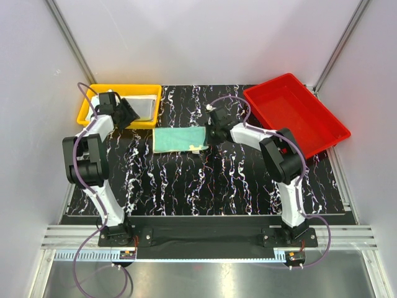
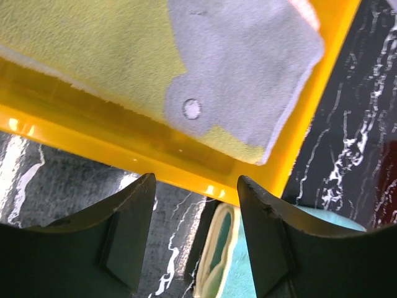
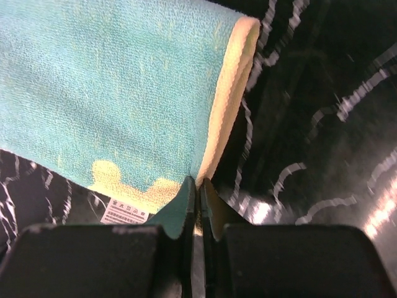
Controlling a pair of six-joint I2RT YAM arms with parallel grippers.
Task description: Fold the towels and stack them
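Note:
A folded teal towel (image 1: 180, 139) with cream edges lies on the dark table, just right of and in front of the yellow tray (image 1: 157, 105). My right gripper is shut on the near end of its right-hand edge, close to the corner. A white label (image 3: 124, 213) sticks out from the towel's near edge. Over the tray's front rim, my left gripper stands open, its fingers apart with nothing gripped. Inside the tray lies a folded grey and yellow-green towel (image 2: 242, 68); the left arm hides part of the tray from above.
An empty red tray (image 1: 298, 115) stands at the back right, behind the right arm. The marble-patterned table (image 1: 186, 186) is bare in front of the teal towel and between the arms.

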